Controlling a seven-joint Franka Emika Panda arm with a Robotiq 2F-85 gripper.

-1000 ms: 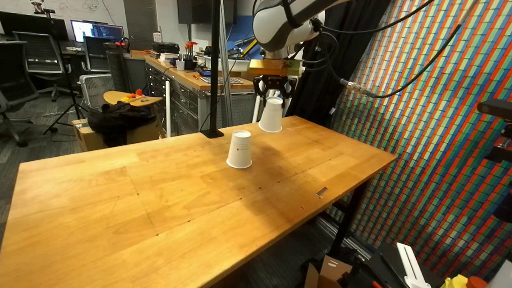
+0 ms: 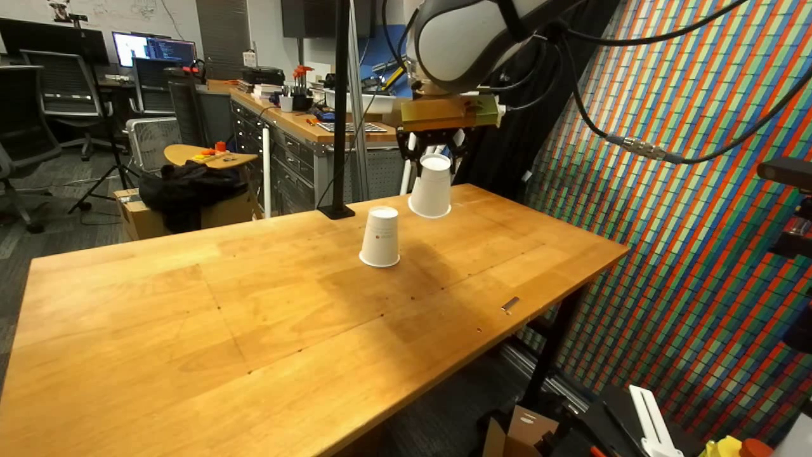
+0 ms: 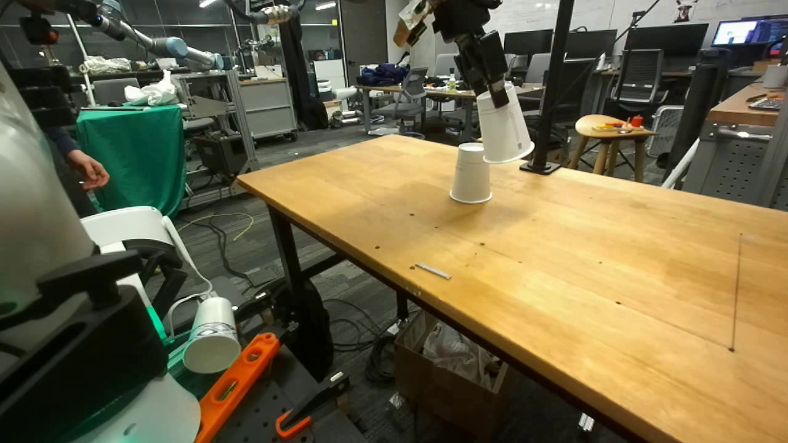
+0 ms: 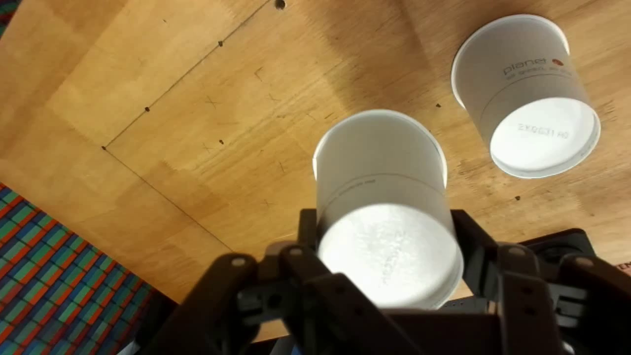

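Two white paper cups are in view, both mouth down. One cup [image 4: 378,189] is between the two black fingers of my gripper, a finger against either side near its base. In exterior view 2 this cup [image 3: 504,133] hangs tilted, its rim clear of the table. My gripper [image 2: 437,161] comes down on it from above in exterior view 1. The other cup [image 2: 380,237] stands on the wooden table [image 2: 228,320], apart from the held one; its printed side [image 4: 526,77] shows at the upper right of the wrist view.
A black post [image 2: 340,114] rises from the table's back edge, near the cups. Close to the front edge lies a small metal strip [image 2: 510,304]. Most of the tabletop is bare. A striped, tiled-looking curtain [image 2: 685,198] hangs beyond the table's right end.
In exterior view 1 the arm and the cup in its gripper have come slightly nearer and look larger. The standing cup has not moved.
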